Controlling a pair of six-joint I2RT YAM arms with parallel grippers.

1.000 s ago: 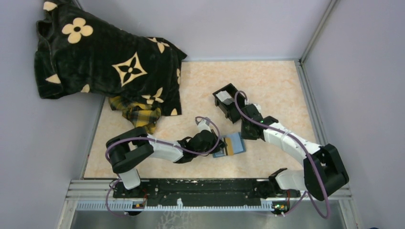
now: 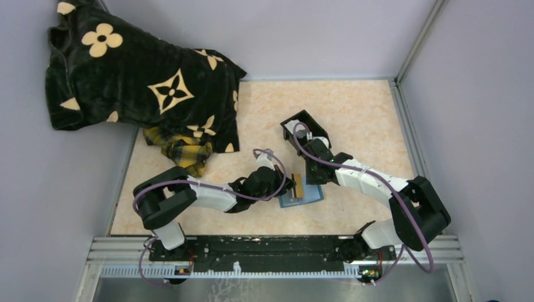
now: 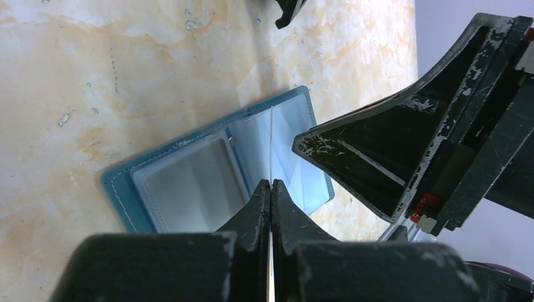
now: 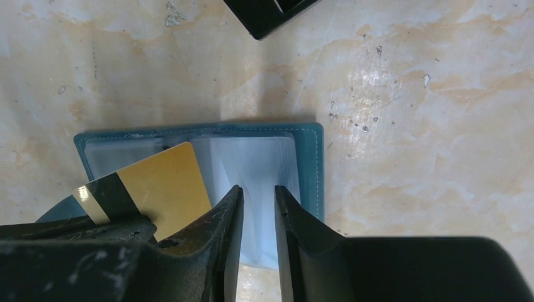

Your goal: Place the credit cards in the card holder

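The open blue card holder (image 2: 313, 194) (image 3: 195, 182) (image 4: 310, 157) lies at the front middle, with clear pockets. A gold card with a dark stripe is in my left gripper, whose fingers are shut on it; in the left wrist view it shows edge-on as a thin line over the holder. My right gripper hangs over the holder's right pocket, its fingers apart with nothing seen between them, just beside the card.
A black box (image 2: 288, 119) with white contents stands behind the holder. A dark patterned blanket (image 2: 138, 75) and plaid cloth (image 2: 179, 151) fill the back left. The table's right side (image 2: 371, 113) is clear.
My right arm has moved left and up in the top view, closer to the left gripper. The left gripper and gold card have shifted slightly left and up.
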